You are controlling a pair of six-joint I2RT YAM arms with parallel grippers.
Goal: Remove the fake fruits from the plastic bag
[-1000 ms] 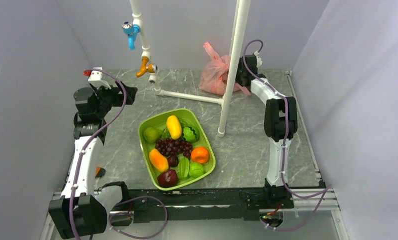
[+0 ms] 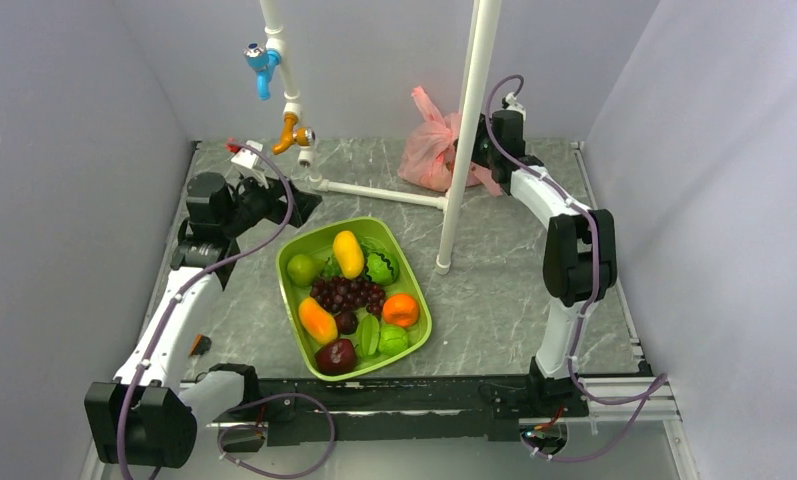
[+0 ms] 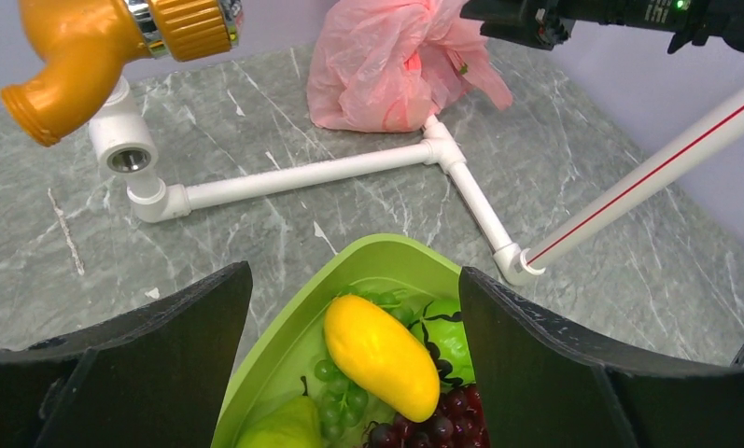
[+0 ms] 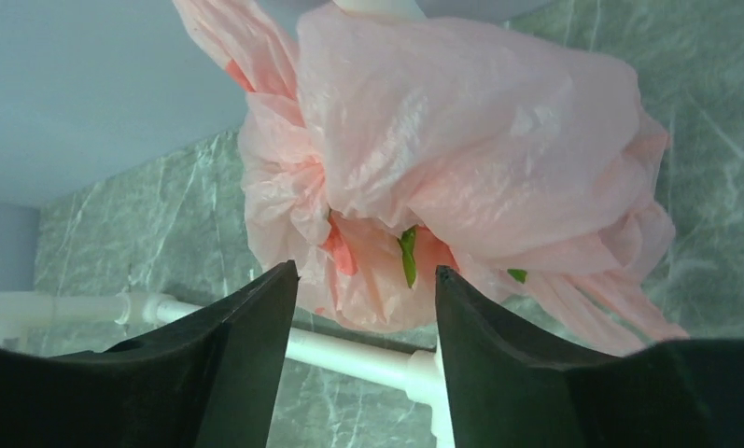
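A pink plastic bag (image 2: 429, 150) sits crumpled at the back wall behind the white vertical pipe; in the right wrist view it (image 4: 470, 140) shows small green bits through its folds. My right gripper is just to the right of it, fingers apart with nothing clearly between them. My left gripper stands open above the green basket's (image 3: 302, 299) back part, left of it in the top view. The basket (image 2: 423, 330) holds several fake fruits: mangoes, grapes, an orange, an apple.
A white pipe frame (image 2: 374, 194) runs along the table, with an upright pipe (image 2: 454, 200) beside my right arm. An orange tap (image 2: 289, 130) and a blue tap (image 2: 264, 70) hang at the back left. The front right table is clear.
My left gripper has moved right, toward the table's middle. My right arm has shifted slightly rightward. The bag looks much the same.
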